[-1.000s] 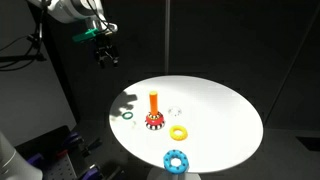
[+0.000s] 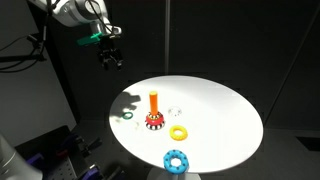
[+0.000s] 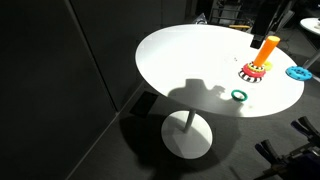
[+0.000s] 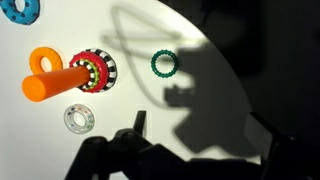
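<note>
A stacking toy with an upright orange post (image 2: 154, 102) stands on the white round table; a red ring and a black-and-white patterned ring (image 4: 108, 70) surround its base. A small green ring (image 4: 165, 64) lies apart from it. On the toy's other side are a yellow-orange ring (image 2: 178, 132), a blue ring (image 2: 175, 161) and a clear ring (image 4: 79, 119), all loose on the table. My gripper (image 2: 111, 66) hangs high near the table's far left side. Its fingers (image 4: 139, 123) are wide apart in the wrist view, with nothing between them.
The table (image 2: 218, 115) has broad bare room on the right in exterior view 1. Its rounded edge runs close by the green ring in the wrist view. The arm's shadow (image 4: 205, 105) falls across the tabletop there.
My gripper has shifted slightly to the right in exterior view 1. The toy and the loose rings have not moved.
</note>
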